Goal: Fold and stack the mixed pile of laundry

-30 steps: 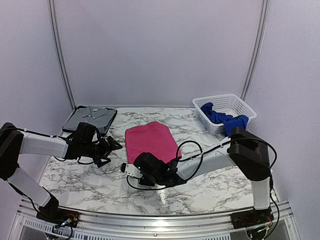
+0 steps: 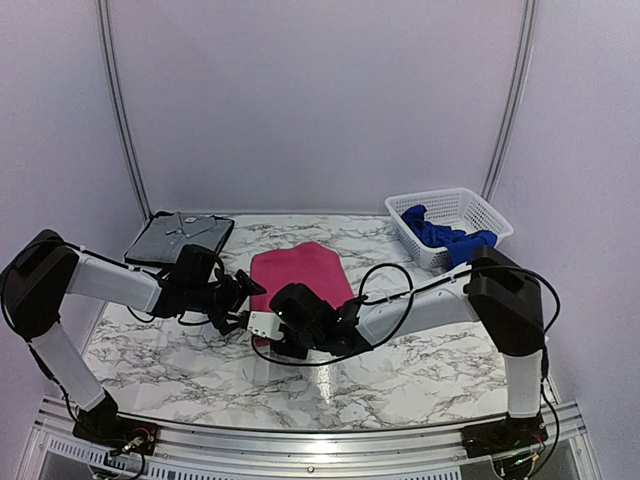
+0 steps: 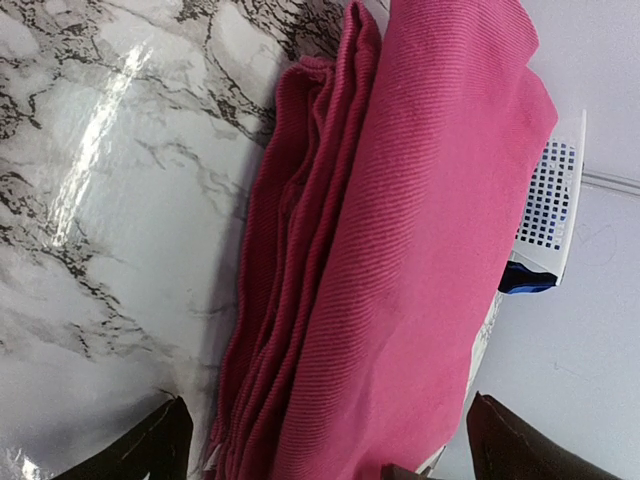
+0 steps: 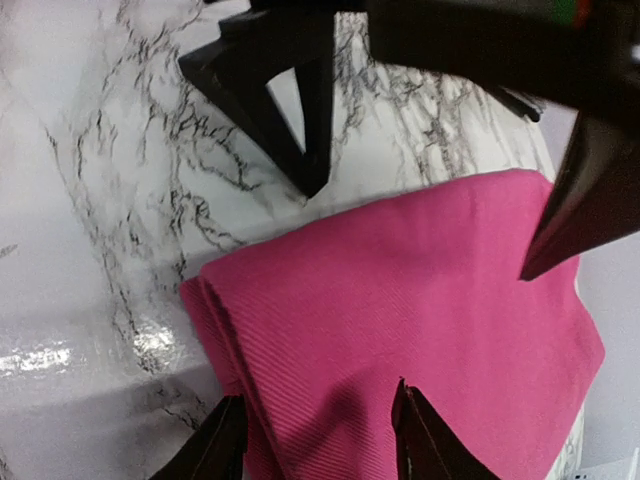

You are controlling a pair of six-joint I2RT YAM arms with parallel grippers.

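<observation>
A folded pink cloth (image 2: 300, 270) lies flat on the marble table. In the left wrist view its layered left edge (image 3: 330, 280) runs between the spread fingers of my left gripper, which is open above it at the cloth's left side. My right gripper is at the cloth's near part, its fingers apart over a fold in the pink fabric (image 4: 420, 280); whether it grips any fabric is unclear. In the top view the right wrist hides the near edge of the cloth.
A white basket (image 2: 465, 205) with blue fabric (image 2: 430, 230) stands at the back right. A grey folded board (image 2: 175, 240) lies at the back left. Bare table surrounds the cloth, and both wrists are close together at its near left.
My left arm has moved right to the cloth's left edge. My right arm has shifted slightly up and right since about a second ago.
</observation>
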